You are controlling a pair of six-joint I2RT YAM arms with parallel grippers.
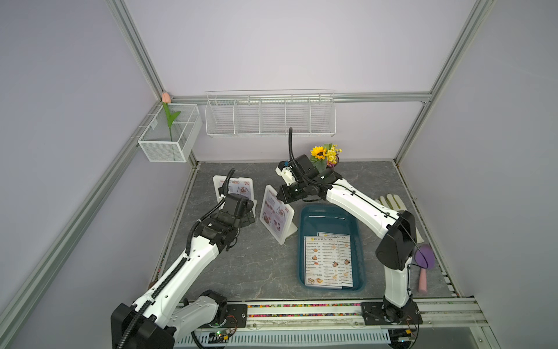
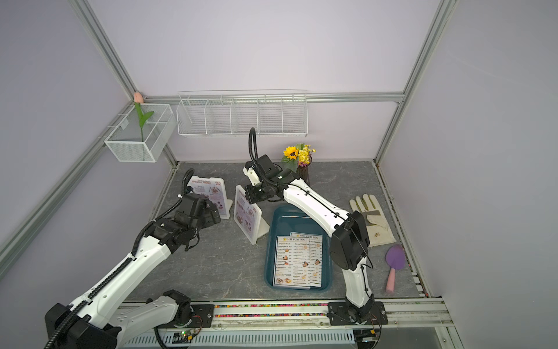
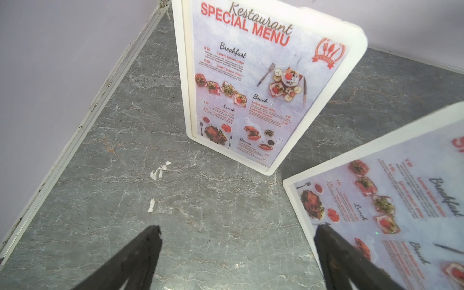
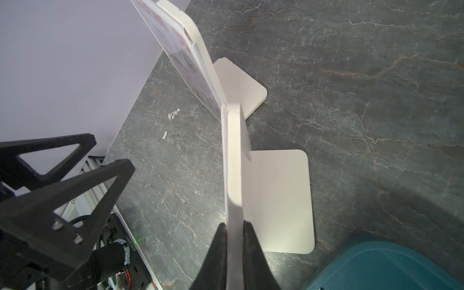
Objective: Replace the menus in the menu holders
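Two white menu holders stand upright, each with a "Restaurant Special Menu" sheet: a back-left holder (image 3: pixel 270 87) and a right holder (image 3: pixel 386 203). In the left wrist view, my left gripper is open, nothing between its fingers, in front of them. At the right holder's upper edge (image 4: pixel 235 159), my right gripper has one finger on each side, very close to it; whether they press on it cannot be told. Two Dim Sum Inn menus (image 1: pixel 325 261) lie overlapping in the blue tray (image 1: pixel 360 273).
A flower vase (image 2: pixel 303 171) stands behind the right arm. A glove (image 2: pixel 375 224) and a purple paddle with a pink handle (image 2: pixel 395 257) lie at the right edge. Bare counter (image 1: pixel 255 267) lies in front of the holders.
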